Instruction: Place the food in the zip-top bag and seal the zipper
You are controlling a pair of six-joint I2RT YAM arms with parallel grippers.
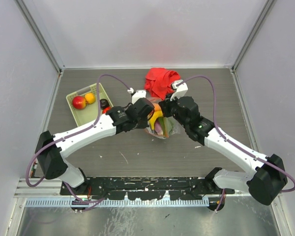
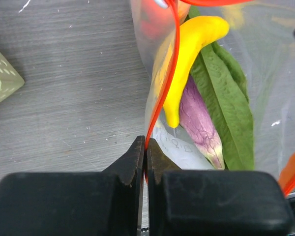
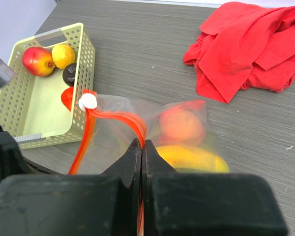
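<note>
The clear zip top bag (image 1: 169, 129) lies mid-table, holding a yellow banana (image 2: 191, 49), a purple eggplant (image 2: 199, 120), green leaves (image 2: 228, 118) and an orange-red round fruit (image 3: 182, 125). My left gripper is shut on the bag's red rim, which runs through its fingertips in the left wrist view. My right gripper is shut on the orange zipper edge of the bag, with the white slider (image 3: 88, 101) beside it at the left in the right wrist view.
A pale green basket (image 1: 81, 117) with fruit, among it a mango and a lemon, sits left of the bag. A crumpled red cloth (image 3: 246, 49) lies behind it. The table in front of the bag is clear.
</note>
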